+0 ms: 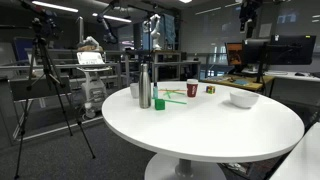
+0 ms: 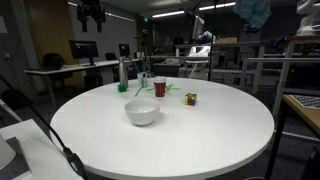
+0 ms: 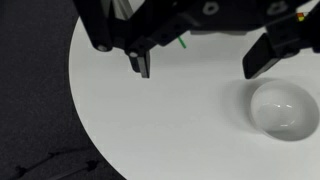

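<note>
My gripper is open above the round white table point(image 3: 150, 125), its two dark fingers point(image 3: 259, 57) wide apart with nothing between them. A white bowl point(image 3: 285, 110) lies below and to the right of the fingers in the wrist view, clear of the fingers. Both exterior views show the same bowl point(image 1: 243, 99) point(image 2: 142, 111) upright, and no contents can be made out. Across the table stand a dark red cup point(image 1: 192, 88) point(image 2: 159, 87) and a small multicoloured cube point(image 1: 210, 89) point(image 2: 190, 99).
A tall metal bottle point(image 1: 144, 88) point(image 2: 123, 75) stands near a green object point(image 1: 159, 104) and a white cup point(image 1: 134, 90). Thin green pieces point(image 1: 175, 98) lie close by. Bare tabletop surrounds the bowl. A black tripod point(image 1: 45, 75) stands beside the table.
</note>
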